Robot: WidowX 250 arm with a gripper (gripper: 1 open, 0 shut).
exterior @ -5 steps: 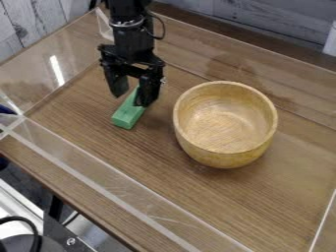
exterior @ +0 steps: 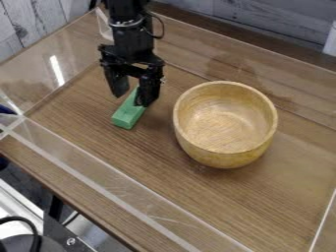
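A green rectangular object (exterior: 128, 114) lies flat on the wooden table, left of a round wooden bowl (exterior: 223, 122). The black gripper (exterior: 132, 91) hangs over the far end of the green object, its two fingers apart and pointing down. Whether it touches the object cannot be told.
The wooden table (exterior: 92, 177) is mostly bare in front and to the right. A white object (exterior: 105, 22) stands at the top left behind the arm. Black cables (exterior: 27, 226) lie at the lower left corner.
The gripper has shifted very slightly left. The bowl has not moved.
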